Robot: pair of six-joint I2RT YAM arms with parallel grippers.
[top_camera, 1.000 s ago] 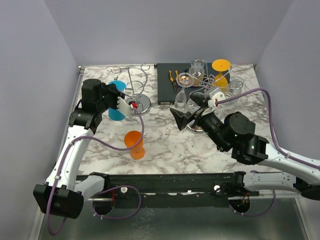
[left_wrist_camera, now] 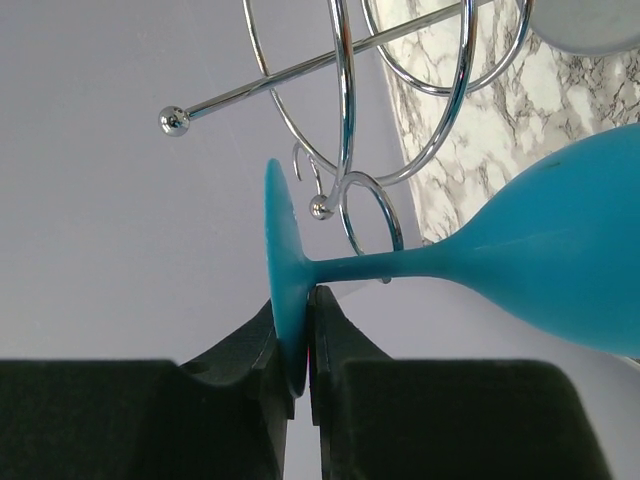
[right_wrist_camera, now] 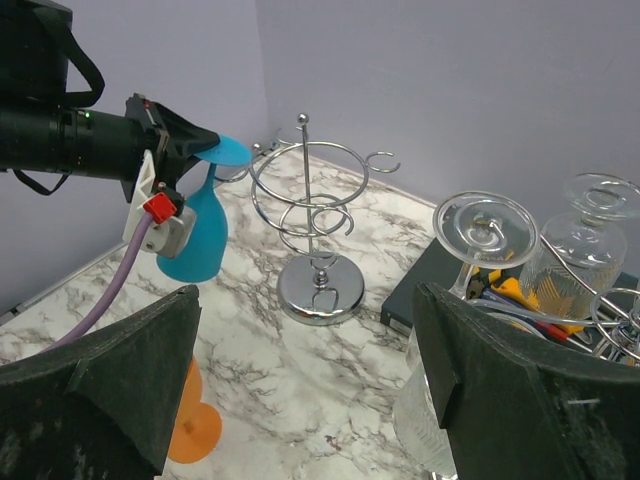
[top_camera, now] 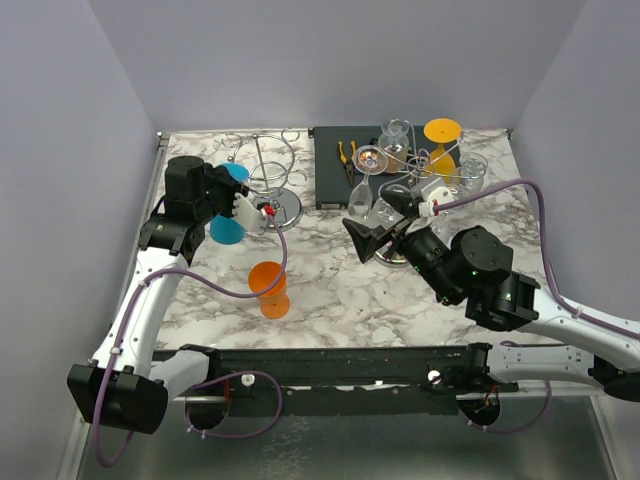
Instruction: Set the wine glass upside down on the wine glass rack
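The blue wine glass (left_wrist_camera: 560,240) hangs bowl-down, its foot (right_wrist_camera: 225,150) upward at the outer hooks of the chrome rack (right_wrist_camera: 320,285) on the left. My left gripper is at the stem just beside the foot; whether its fingers grip or are slightly apart is hard to tell. In the left wrist view the stem crosses in front of a small hook ring. My right gripper stands open at the right rack, with nothing between its fingers.
An orange glass (top_camera: 268,280) stands at the front middle. The right rack carries several clear glasses (right_wrist_camera: 480,235) and an orange one (top_camera: 442,135). A grey case with pliers (top_camera: 330,180) lies at the back; the front middle table is mostly clear.
The blue glass's bowl has shifted slightly left and lower in the top view; my left gripper has barely moved. The right arm is nearly unchanged.
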